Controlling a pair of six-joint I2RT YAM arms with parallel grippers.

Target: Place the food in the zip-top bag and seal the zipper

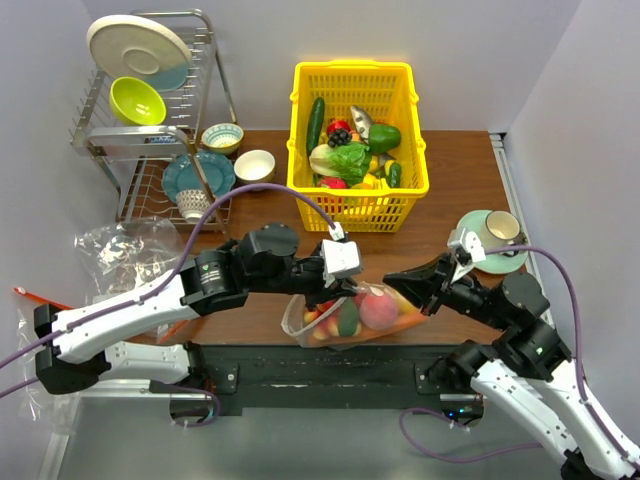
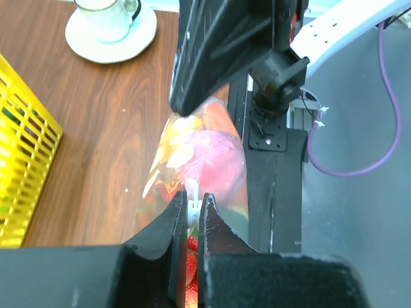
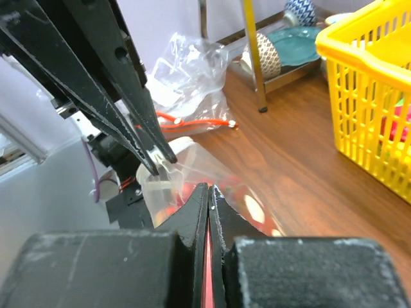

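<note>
The clear zip top bag point(image 1: 292, 325), filled with red, green, pink and yellow food point(image 1: 380, 309), lies at the table's front edge. My left gripper is shut on the bag's white zipper end point(image 2: 194, 210), which pokes out past its fingertips. My right gripper is shut with nothing between its fingers. It hangs to the right of the left gripper, above the bag, apart from the zipper end. In the left wrist view its dark fingertips point(image 2: 186, 102) show over the bag's far end. The rest of the zipper line is partly hidden by the left arm.
A yellow basket point(image 1: 365, 72) of toy food stands at the back centre. A cup point(image 1: 499, 230) on a green saucer is at right. The dish rack point(image 1: 150, 140) and loose plastic bags point(image 1: 128, 255) are at left.
</note>
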